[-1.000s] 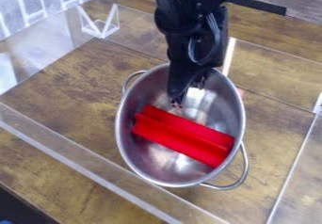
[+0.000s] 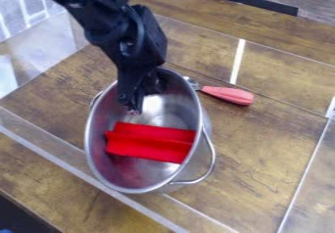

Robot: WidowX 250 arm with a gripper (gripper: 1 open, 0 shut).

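A steel pot (image 2: 177,170) with side handles is tipped to the left in the middle of the camera view, holding a red elongated object (image 2: 148,143) on its bottom. The black gripper (image 2: 131,102) reaches down from the top left to the pot's upper left, its fingertips inside or at the rim; whether they are closed on anything is hard to see.
A red-handled tool (image 2: 228,94) lies on the wooden table (image 2: 262,163) just behind and right of the pot. Clear panels or strips run along the table's sides. Free table surface lies to the left and right.
The arm and gripper have moved left, and the pot with the red object in it has shifted left as well, uncovering more of the red-handled tool.
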